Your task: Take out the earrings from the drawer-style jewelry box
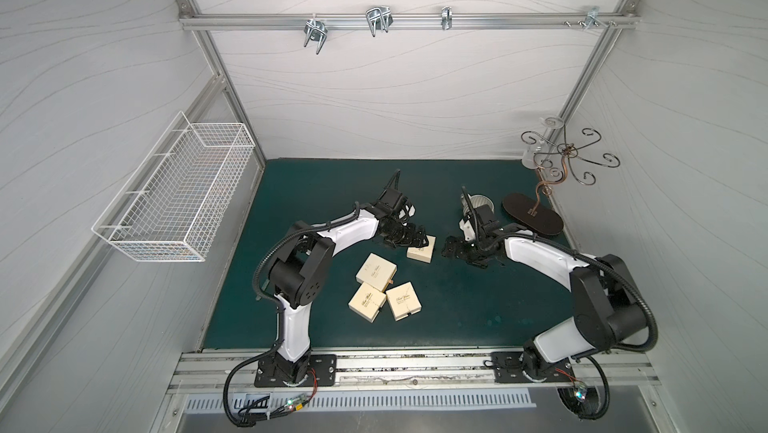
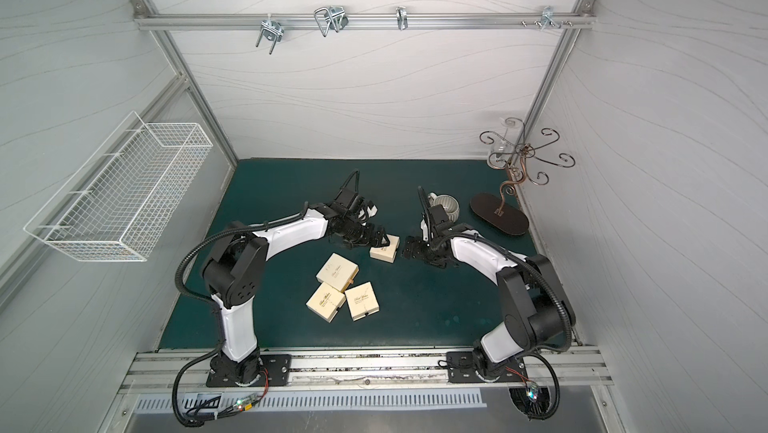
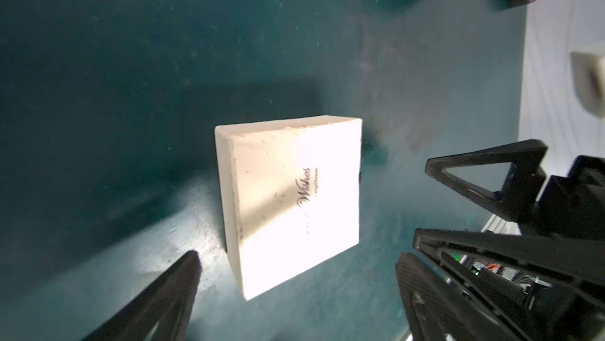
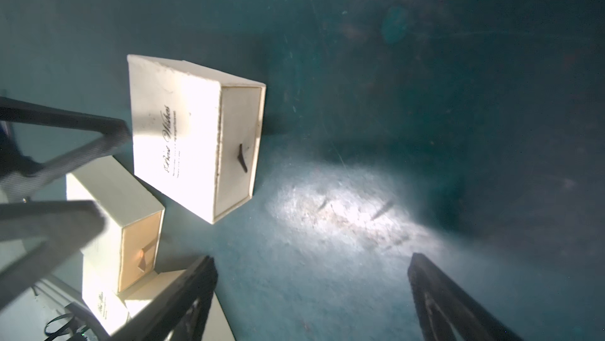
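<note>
The cream jewelry box point(image 1: 421, 250) with dark lettering on its lid lies on the green table between my two grippers. Its drawer front, with a small dark pull tab point(image 4: 242, 158), faces the right arm and sits flush in the sleeve. Open, my left gripper point(image 1: 421, 238) is over the box's left side, with its fingertips spread to either side of the box in the left wrist view. To the right of the drawer front, my right gripper point(image 1: 449, 250) stands open and apart from the box, with only bare table between its fingers. No earrings show in any view.
Nearer the front lie three similar boxes, a back one point(image 1: 376, 271), a left one point(image 1: 367, 302) and a right one point(image 1: 403, 301). A ribbed cup point(image 2: 446, 207) and a metal candle stand point(image 2: 500, 214) are behind the right arm. Table front right is clear.
</note>
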